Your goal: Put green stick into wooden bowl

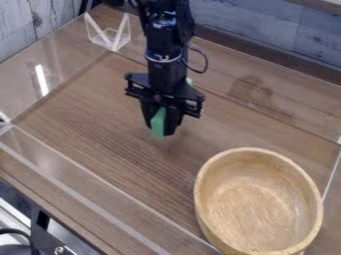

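Note:
The green stick is held in my black gripper near the middle of the camera view. Its lower part shows below the fingers, and the upper part is hidden behind them. My gripper is shut on it and points downward over the tabletop. The wooden bowl, round and pale with an open top, stands at the lower right. Stick and gripper are apart from the bowl, to its upper left. No stick shows inside the bowl.
A clear plastic-like object stands at the far left. The wooden table is bare between gripper and bowl. Wooden boards form a wall at the back. Dark cables lie beyond the front left table edge.

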